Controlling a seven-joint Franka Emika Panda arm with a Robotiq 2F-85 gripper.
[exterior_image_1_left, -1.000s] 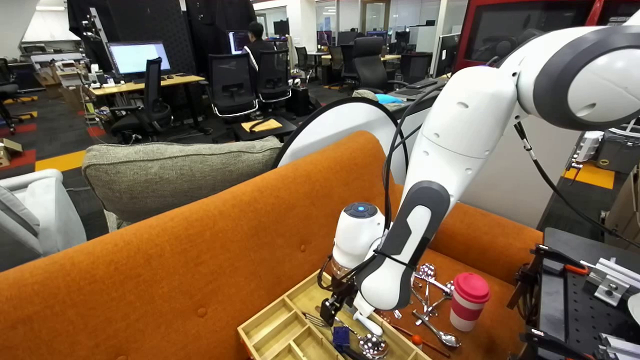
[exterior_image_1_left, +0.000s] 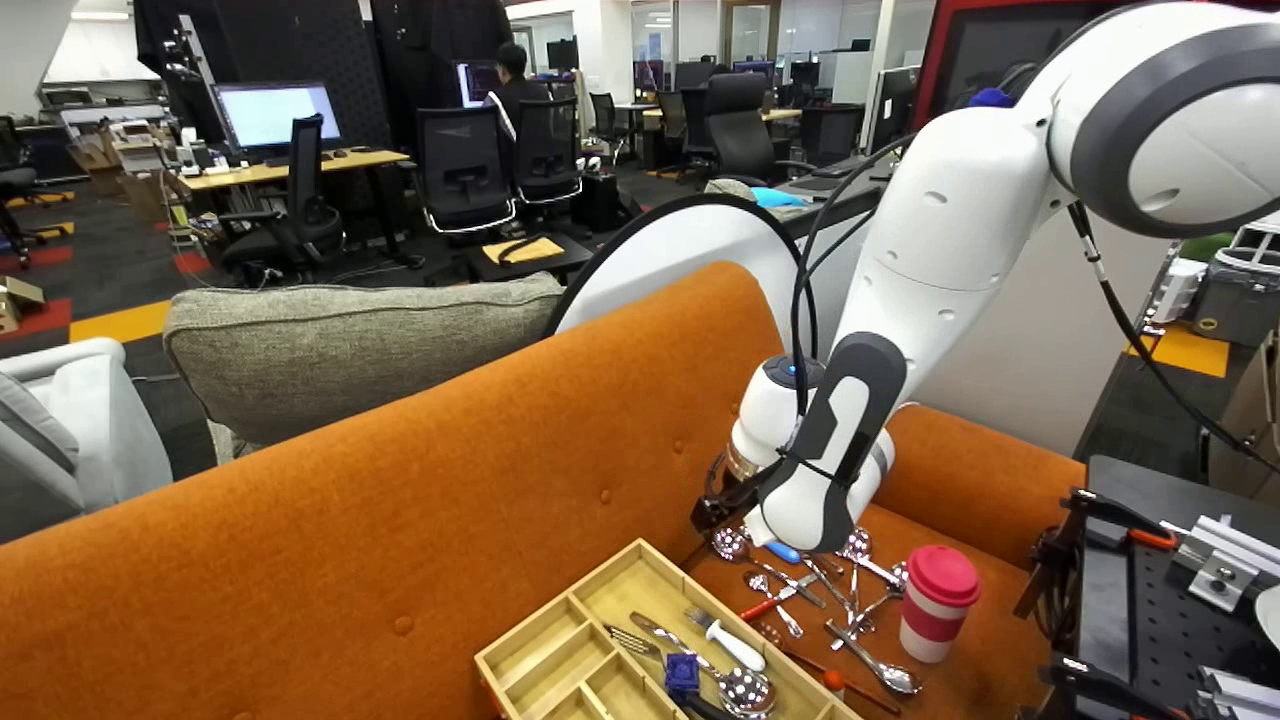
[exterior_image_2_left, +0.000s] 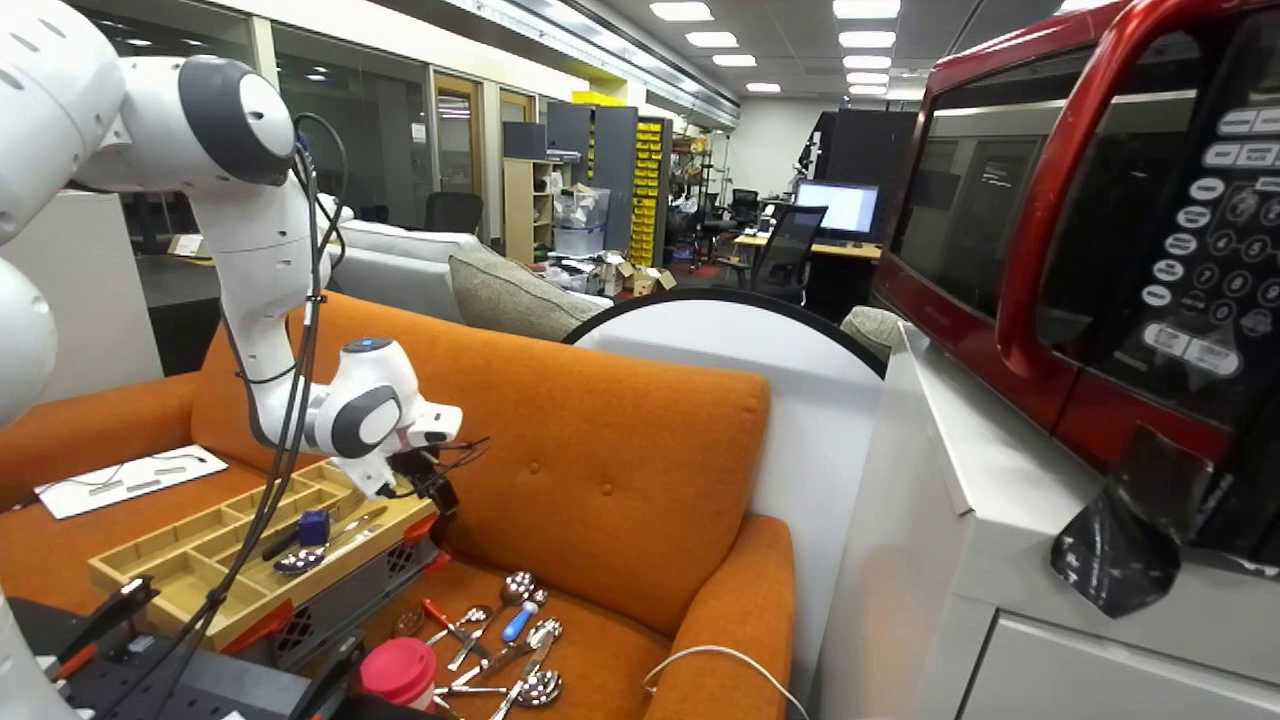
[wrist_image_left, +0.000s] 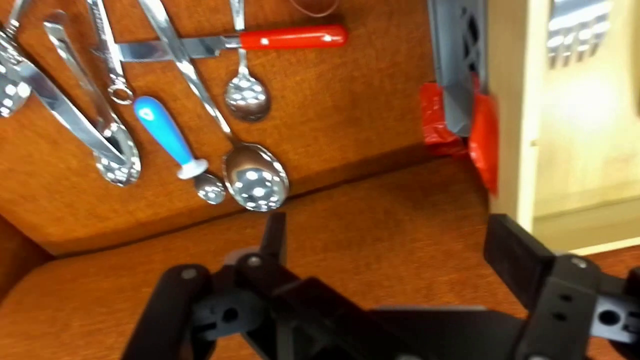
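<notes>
My gripper stands open above the orange couch, with nothing between its fingers. Just beyond the left finger in the wrist view lies a large spoon (wrist_image_left: 256, 180). Left of it are a small blue-handled spoon (wrist_image_left: 165, 135) and several other pieces of cutlery. A red-handled knife (wrist_image_left: 294, 38) lies across the large spoon's handle, near a smaller spoon (wrist_image_left: 246, 96). At the right is the wooden tray (wrist_image_left: 526, 114), with a fork (wrist_image_left: 579, 30) in it. Exterior view 1 shows a white-handled fork (exterior_image_1_left: 734, 646) and a large shiny spoon (exterior_image_1_left: 746, 692) in the tray.
A lidded red and white cup (exterior_image_1_left: 938, 602) stands beside the loose cutlery. Red clamps (exterior_image_2_left: 417, 528) and a grey crate (exterior_image_2_left: 372, 588) sit under the tray's edge. The couch backrest (exterior_image_2_left: 600, 444) rises close behind my gripper.
My arm has moved away from over the tray, to the right in exterior view 1. The gripper has left the tray and is now over the couch, by the loose cutlery.
</notes>
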